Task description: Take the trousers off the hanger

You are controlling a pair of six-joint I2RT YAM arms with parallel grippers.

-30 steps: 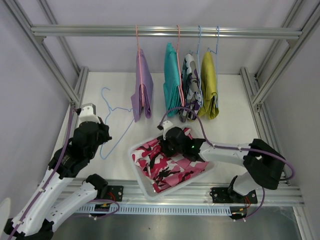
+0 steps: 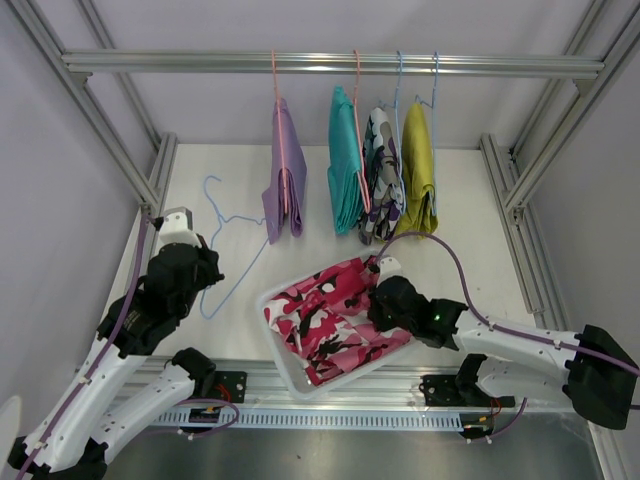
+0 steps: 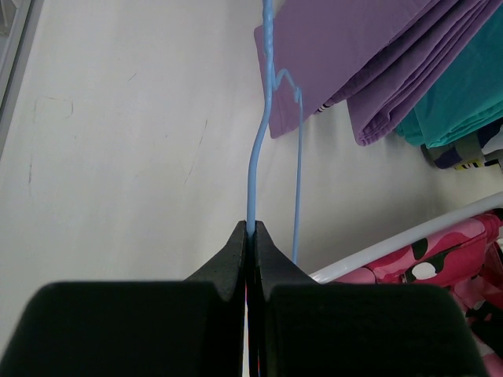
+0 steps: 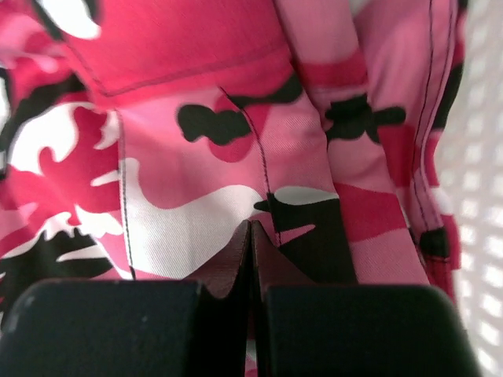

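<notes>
Pink, red, white and black camouflage trousers point(image 2: 320, 335) lie loosely folded in a white plastic basket point(image 2: 282, 362). My right gripper is shut and pressed close over the trousers, with no fabric clearly held between its fingers. A light blue hanger point(image 2: 235, 283) is at the left; in the left wrist view it runs up from my left gripper, which is shut on its thin wire. No trousers show on that hanger.
Purple point(image 2: 285, 170), teal point(image 2: 345, 160), patterned point(image 2: 380, 170) and yellow point(image 2: 420, 170) garments hang on hangers from the metal rail point(image 2: 200, 62) over the back. The white board is clear at the back left and right.
My right arm has moved rightward across the basket and lower at its front, toward the trousers' right side. The left arm and hanger have not moved.
</notes>
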